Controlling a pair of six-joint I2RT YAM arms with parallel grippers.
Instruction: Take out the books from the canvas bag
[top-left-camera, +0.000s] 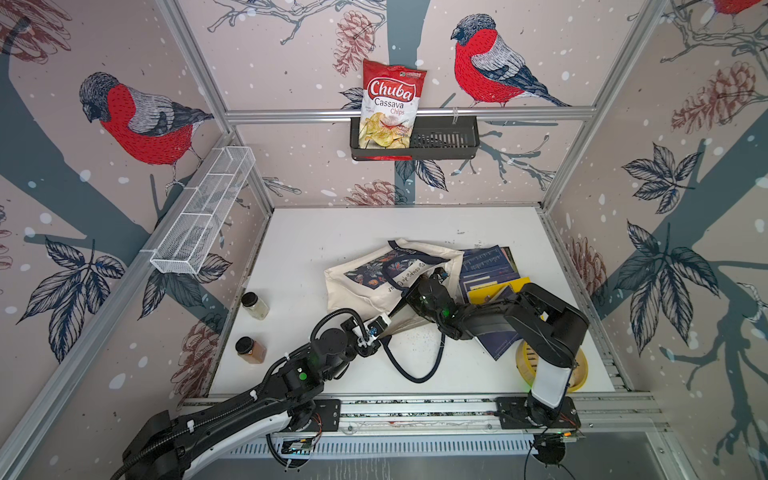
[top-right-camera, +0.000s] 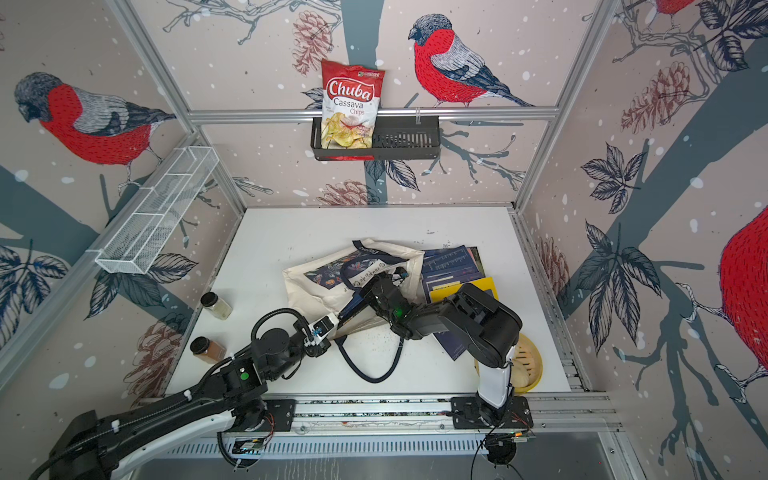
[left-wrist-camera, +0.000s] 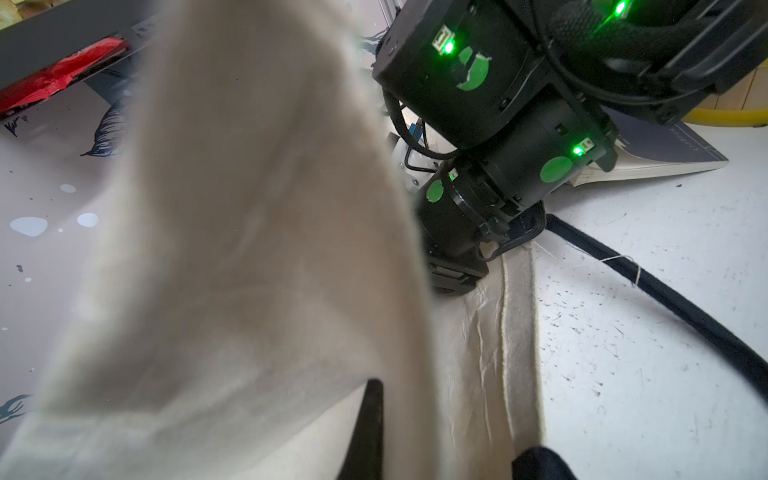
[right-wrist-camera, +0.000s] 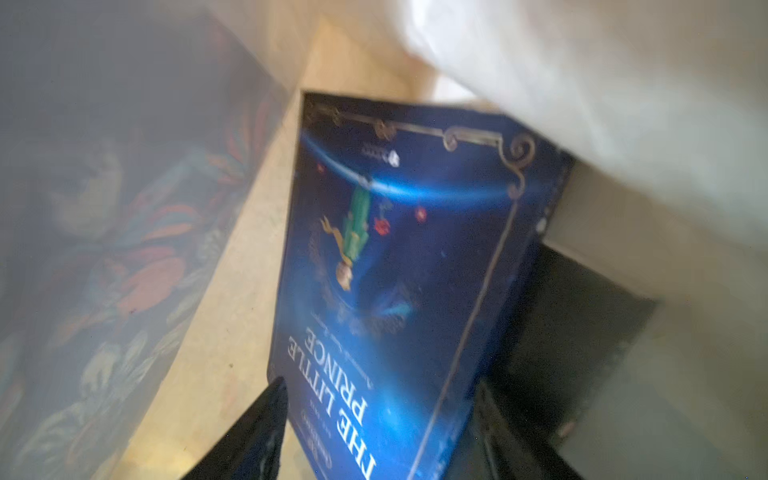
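The cream canvas bag (top-left-camera: 345, 292) with dark handles lies mid-table, its mouth facing the front. My left gripper (top-left-camera: 398, 307) is shut at the front rim; in the left wrist view one dark finger (left-wrist-camera: 365, 436) shows against the fabric, and the other is hidden. Inside the bag, the right wrist view shows a blue book, The Little Prince (right-wrist-camera: 392, 272), with a dark item (right-wrist-camera: 592, 320) beside it. My right gripper is open, its fingers near the two sides of this book's lower end; contact cannot be made out.
Dark blue books (top-left-camera: 484, 264) and a yellow one (top-left-camera: 485, 294) lie right of the bag, partly under my right arm. A yellow round basket (top-left-camera: 582, 372) stands front right. Two jars, one pale (top-left-camera: 257, 307) and one brown (top-left-camera: 252, 352), stand left. The back table is clear.
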